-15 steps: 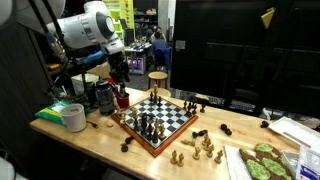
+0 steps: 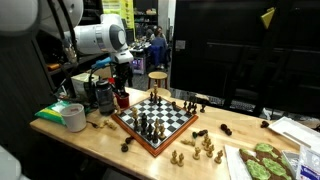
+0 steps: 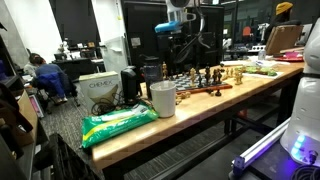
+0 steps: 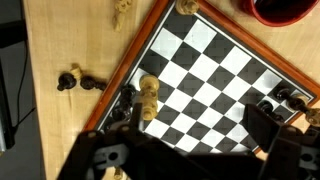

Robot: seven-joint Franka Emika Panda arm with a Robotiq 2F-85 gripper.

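Note:
A checkered chessboard [image 4: 205, 85] with a brown wooden border fills most of the wrist view. My gripper is open above it, its fingers apart with nothing between them. Close to the left finger, a light chess piece [image 4: 150, 95] stands on the board. Dark pieces [image 4: 283, 92] cluster at the right border. Off the board to the left lie a dark piece [image 4: 68, 80] and a light piece [image 4: 122, 12]. In exterior view 1 the gripper [image 2: 124, 83] hangs high, near the red cup [image 2: 122, 99] behind the board's left corner.
A white container [image 2: 73, 117] and a dark jar [image 2: 105, 97] stand left of the board. Several light pieces [image 2: 197, 152] occupy the table in front right. Farther right is a tray with green-topped items [image 2: 262, 165]. A few dark pieces lie on the table right of the board.
The arm has shifted slightly to the right in exterior view 1, bringing the gripper a little nearer the board. The board and pieces look unmoved.

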